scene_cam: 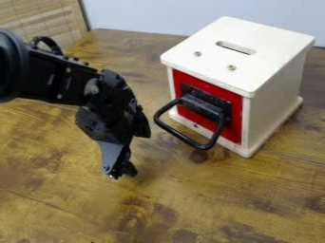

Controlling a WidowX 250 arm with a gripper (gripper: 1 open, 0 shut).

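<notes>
A white wooden box [273, 85] with a slot and two bolts on its top stands at the right, a red panel [191, 86] on its front. A black latch with a looped handle [192, 139] sticks out from that panel toward the left. My black gripper [117, 152] hangs left of the handle, angled downward, apart from it. Whether its fingers are open or shut is not clear from this side.
The wooden tabletop [165, 209] is clear in front and around the box. A light woven board [36, 19] stands at the back left against the white wall.
</notes>
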